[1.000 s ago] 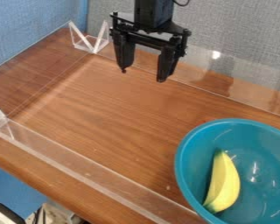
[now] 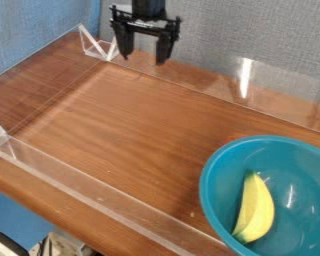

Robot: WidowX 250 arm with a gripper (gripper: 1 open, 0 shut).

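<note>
A yellow banana [image 2: 254, 210] lies inside a teal bowl [image 2: 216, 178] at the lower right of the camera view. My black gripper [image 2: 143, 52] hangs open at the top, high toward the back of the wooden table [image 2: 116, 140], well away from the bowl, with nothing between its fingers.
The middle and left of the tabletop are bare. Clear panels run along its front and back edges, with white angled supports at the left. Grey and blue padded walls stand behind.
My gripper has moved back and to the left, appearing smaller and higher in the view. The bowl and banana have not moved.
</note>
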